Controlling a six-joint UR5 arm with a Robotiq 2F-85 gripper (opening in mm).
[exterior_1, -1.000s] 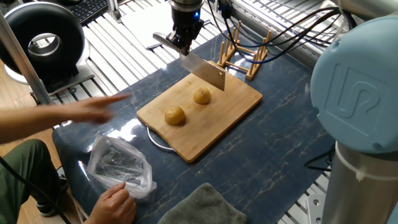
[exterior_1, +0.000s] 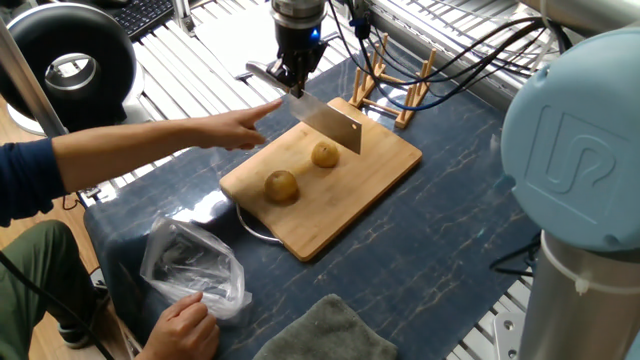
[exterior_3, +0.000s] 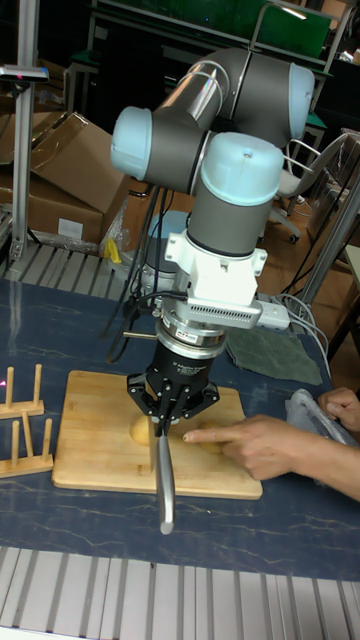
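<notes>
My gripper (exterior_1: 294, 88) is shut on the handle of a cleaver, whose broad metal blade (exterior_1: 328, 122) hangs above the far part of the wooden cutting board (exterior_1: 350, 195). Two round, yellow-brown pieces that look like potatoes lie on the board: the nearer one (exterior_1: 281, 186) and the farther one (exterior_1: 325, 153), close to the blade in that view. From the other side, the gripper (exterior_3: 162, 425) points down with the cleaver handle (exterior_3: 165, 501) toward the camera. One potato piece (exterior_3: 140, 430) shows partly behind the gripper there; the other is mostly hidden by the hand.
A person's pointing hand (exterior_1: 235, 127) reaches in close to the cleaver; their other hand (exterior_1: 182, 330) rests near a clear plastic bag (exterior_1: 195, 265). A wooden rack (exterior_1: 405, 85) stands behind the board, and a grey-green cloth (exterior_1: 328, 335) lies in front.
The person's pointing hand has come in from the left toward the cleaver handle. The cleaver and gripper have shifted only slightly; the potato pieces stay put.
</notes>
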